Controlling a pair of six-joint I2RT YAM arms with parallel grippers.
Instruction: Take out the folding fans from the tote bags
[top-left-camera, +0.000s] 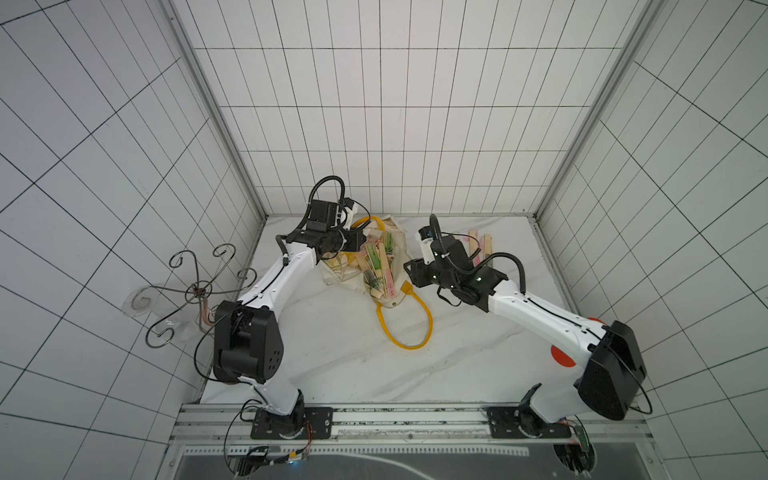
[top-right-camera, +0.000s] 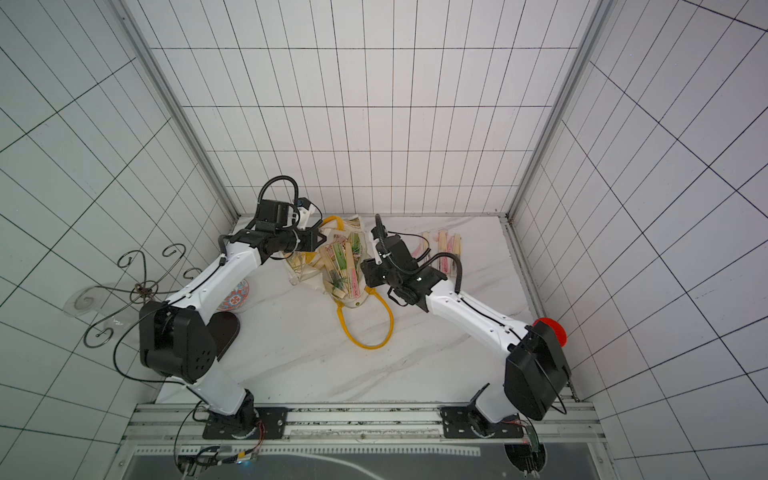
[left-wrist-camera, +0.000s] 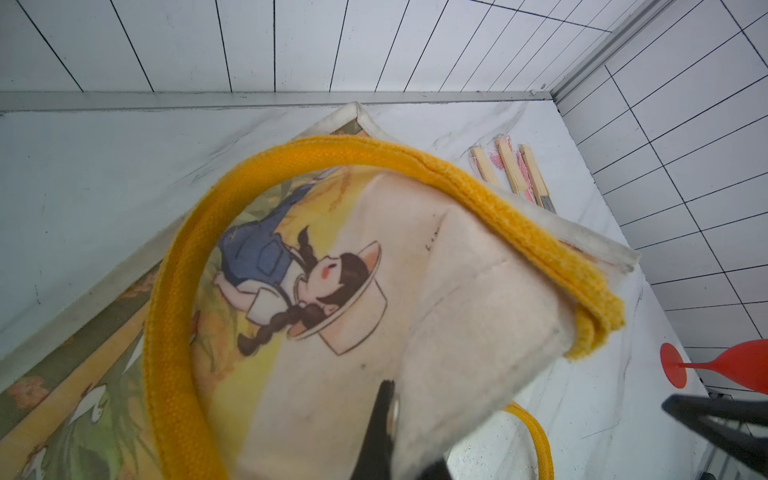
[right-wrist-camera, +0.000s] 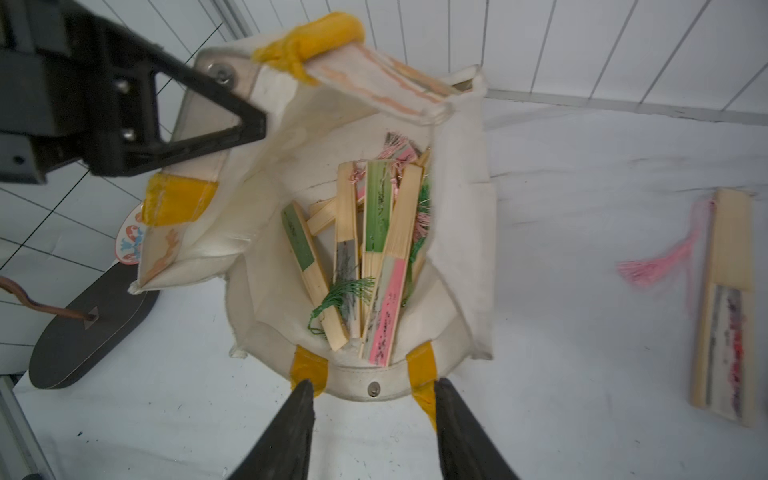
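Note:
The cream tote bag (top-left-camera: 352, 276) with yellow handles lies on its side, its mouth facing the right wrist camera. Several wooden folding fans (right-wrist-camera: 392, 272) with pink and green parts and tassels show inside. My left gripper is shut on the bag's upper edge, lifting that side; a printed girl shows on the cloth (left-wrist-camera: 320, 304) in the left wrist view. My right gripper is open in front of the mouth, nothing between its fingers. Other fans (top-left-camera: 480, 244) lie on the table to the right of the bag.
One yellow handle (top-left-camera: 426, 328) loops forward on the marble table. A curled metal stand (top-left-camera: 200, 296) is at the left, and a red object (top-right-camera: 552, 329) lies at the right. The front of the table is clear. Tiled walls close off the back and sides.

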